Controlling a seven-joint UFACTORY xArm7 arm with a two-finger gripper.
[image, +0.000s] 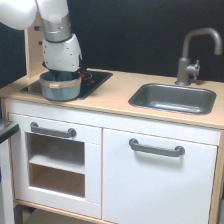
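Note:
A grey-green pot (60, 91) stands upright at the left end of the counter, over the near part of the black stovetop (96, 80). From the upper left my white arm reaches down to it. My gripper (63, 75) is at the pot's mouth, its dark fingertips low at or inside the rim. Whether the fingers pinch the pot's wall or stand apart does not show at this size.
Right of the stovetop the wooden counter (122, 88) is clear. Farther right are a metal sink (175, 98) and a tall faucet (187, 60). Below are white cabinet doors (150, 185) with grey handles. A wooden post (35, 55) rises behind the pot.

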